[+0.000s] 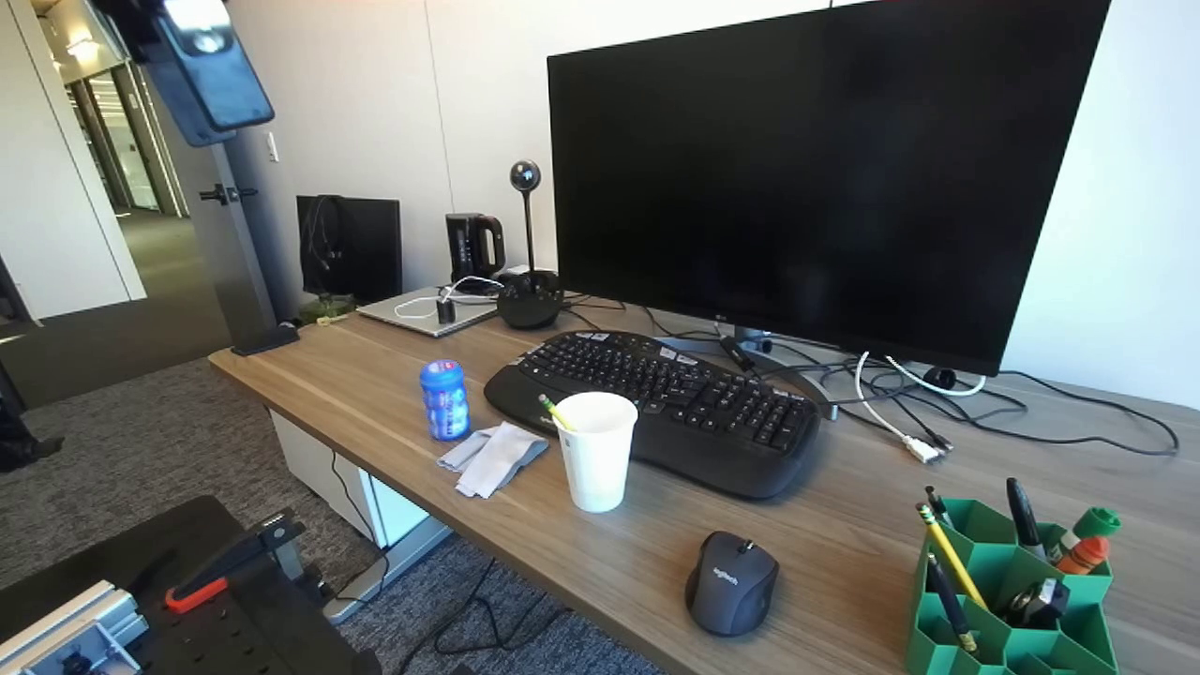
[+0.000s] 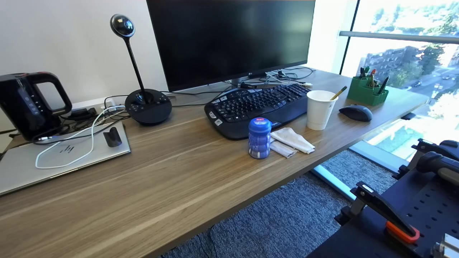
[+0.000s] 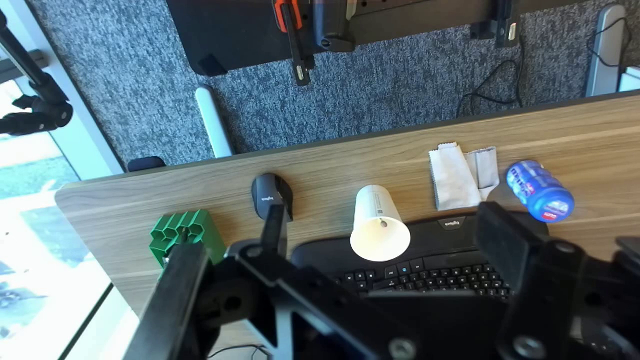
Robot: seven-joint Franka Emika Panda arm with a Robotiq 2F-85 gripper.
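Observation:
High over the desk in the wrist view, my gripper stands open, its two fingers wide apart and nothing held between them. A white paper cup (image 1: 597,456) rests upright in front of the keyboard, with a pencil (image 2: 339,92) leaning out of its rim. To one side lies a folded grey-white cloth (image 3: 459,174). Close by the cloth, a blue plastic bottle (image 2: 260,138) is standing up. The dark mouse (image 1: 732,583) is between the cup and a green honeycomb organizer (image 2: 366,91) filled with pens and markers. A blurred part of my arm (image 1: 208,73) shows top left in exterior view 1.
Behind the cup are a black keyboard (image 1: 675,394) and a large monitor (image 1: 810,180) with loose cables. A laptop (image 2: 64,150), a kettle (image 2: 28,105) and a stalked webcam (image 2: 148,105) occupy the far end. Bare desk (image 2: 172,180) lies between laptop and bottle.

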